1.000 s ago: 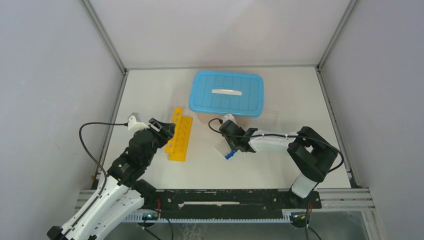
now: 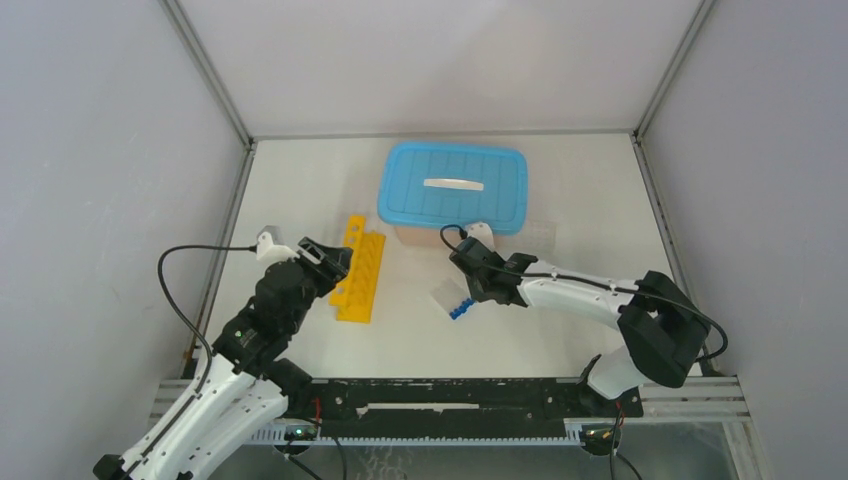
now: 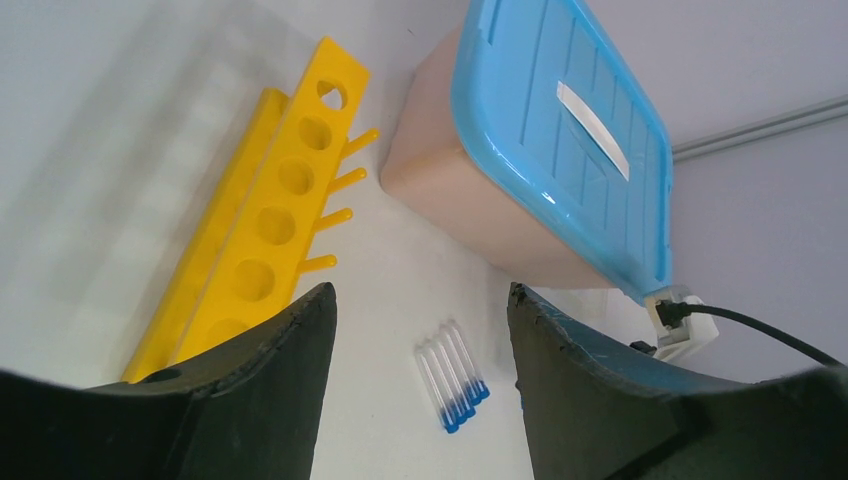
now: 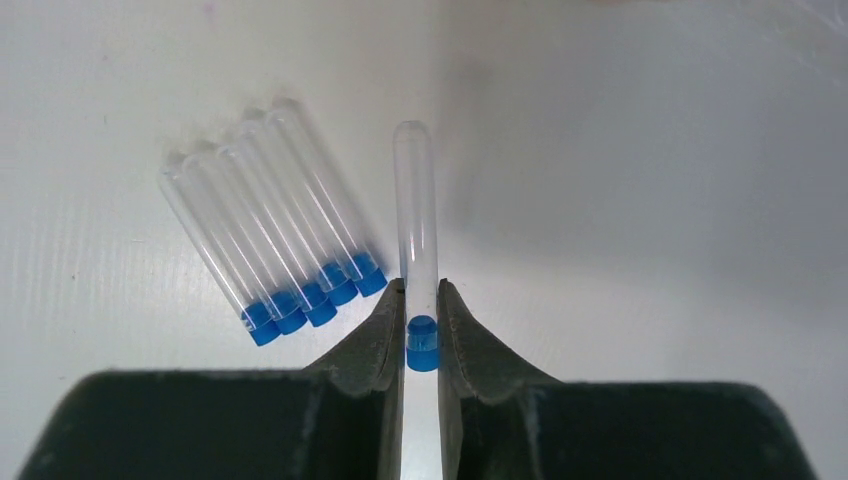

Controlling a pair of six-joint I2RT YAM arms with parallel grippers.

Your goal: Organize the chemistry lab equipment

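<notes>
In the right wrist view my right gripper is shut on a clear test tube (image 4: 415,190), gripping it just above its blue cap. To the left of it several more blue-capped tubes lie side by side on the table; the left wrist view shows such tubes (image 3: 447,370) too. The yellow rack (image 3: 255,280) has a row of round holes with pegs along one side, and no tube shows in its visible holes. My left gripper stands open with nothing between its fingers, close beside the rack (image 2: 367,275) in the top view.
A box with a blue lid (image 2: 453,200) stands at the back middle, close to the right arm. Bare table (image 2: 420,350) lies along the front, and more free room is at the right. Walls enclose both sides and the back.
The right arm has shifted to the right and its elbow has swung outward, uncovering a little more of the tubes on the table. The left arm has barely moved.
</notes>
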